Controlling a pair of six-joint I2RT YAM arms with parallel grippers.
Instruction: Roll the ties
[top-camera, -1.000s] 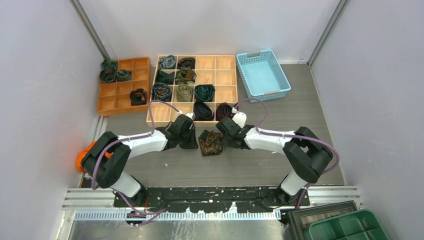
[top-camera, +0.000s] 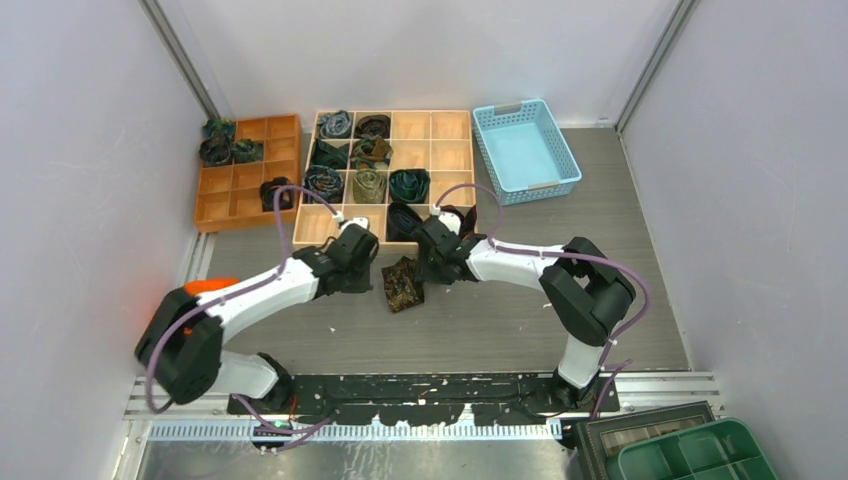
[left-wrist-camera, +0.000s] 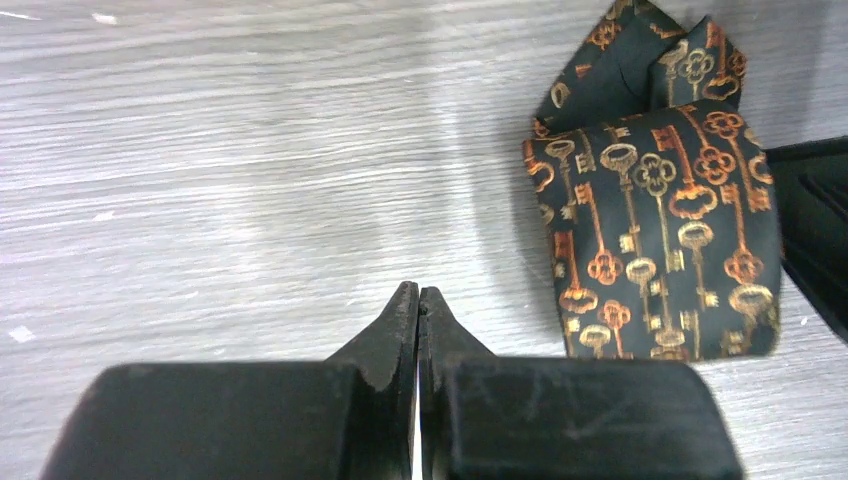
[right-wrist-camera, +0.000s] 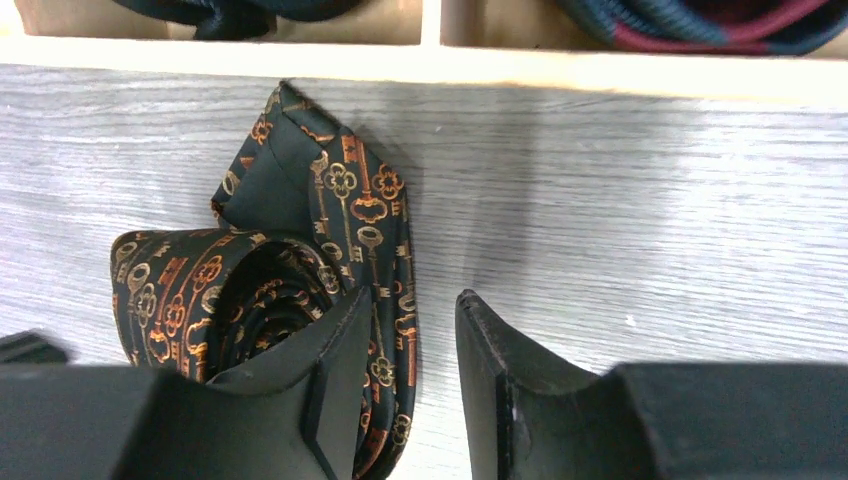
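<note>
A dark tie with a gold key pattern (top-camera: 402, 285) lies loosely rolled on the table between the two arms. In the right wrist view its layered coil (right-wrist-camera: 215, 290) stands on edge, with a folded end (right-wrist-camera: 300, 170) towards the organizer. My left gripper is shut, nothing showing between its fingertips, left of and apart from the tie (left-wrist-camera: 665, 240). My right gripper stands part open at the tie's right side. Its left finger (right-wrist-camera: 345, 340) overlaps the roll in view, and an outer strip of tie shows in the gap; contact cannot be made out.
Behind the tie stands a wooden organizer (top-camera: 452, 157) with rolled ties in several compartments and others empty. A smaller orange organizer (top-camera: 243, 190) is to its left, a blue basket (top-camera: 520, 193) to its right. Table on the outer right side is clear; an orange cloth lies at the far left, by the left arm.
Both grippers have shifted left, the left one clear of the tie. The tie lies slightly further left and looks narrower from above. The right arm now covers part of the organizer's front row.
</note>
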